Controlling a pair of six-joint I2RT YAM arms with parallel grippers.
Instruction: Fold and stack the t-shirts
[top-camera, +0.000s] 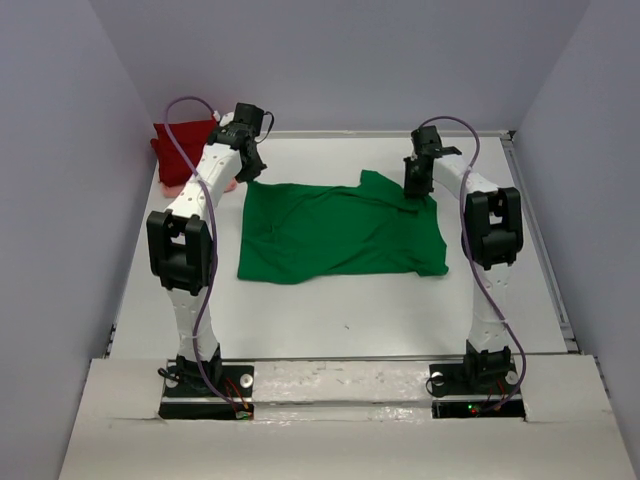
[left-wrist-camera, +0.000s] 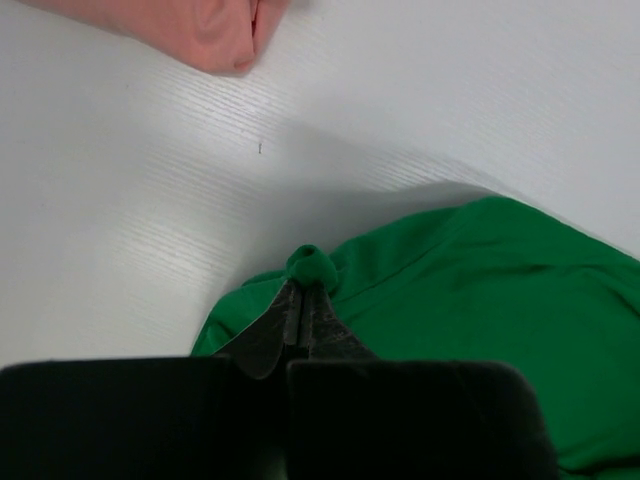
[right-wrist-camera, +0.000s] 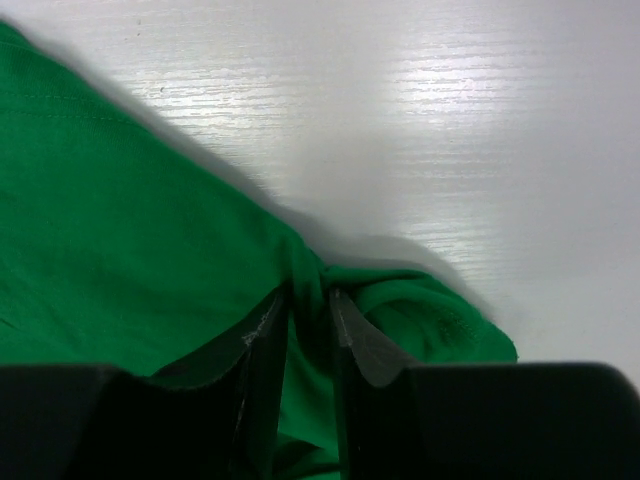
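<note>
A green t-shirt lies spread across the middle of the table, with a small loose part sticking up at its far edge. At its far left corner my left gripper is shut on a pinch of the cloth; in the left wrist view a small green tuft pokes out between the fingertips. My right gripper is down at the far right part of the shirt. Its fingers stand somewhat apart, and a ridge of green cloth runs between them.
Folded red cloth lies at the back left, on top of pink cloth, beside my left arm. White table is bare in front of the shirt and in a strip behind it.
</note>
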